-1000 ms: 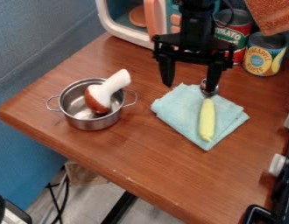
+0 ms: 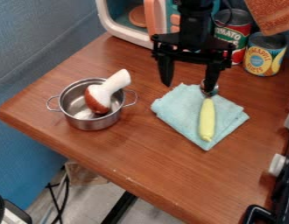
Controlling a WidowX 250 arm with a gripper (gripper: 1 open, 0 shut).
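Note:
My black gripper (image 2: 188, 68) hangs over the back of the wooden table, open, its two fingers apart with nothing seen between them. Below and in front of it a light blue cloth (image 2: 179, 111) lies on the table, with a pale yellow elongated object (image 2: 207, 121) on it, darker at its far end. To the left stands a steel pot (image 2: 91, 122) holding a white and brown object (image 2: 109, 87).
Cans (image 2: 263, 58) stand at the back right, a toy appliance (image 2: 116, 22) at the back. Black equipment with white knobs (image 2: 277, 164) lines the right edge. The front left of the wooden table (image 2: 135, 162) is clear.
My gripper has shifted very slightly; the objects on the table have not moved.

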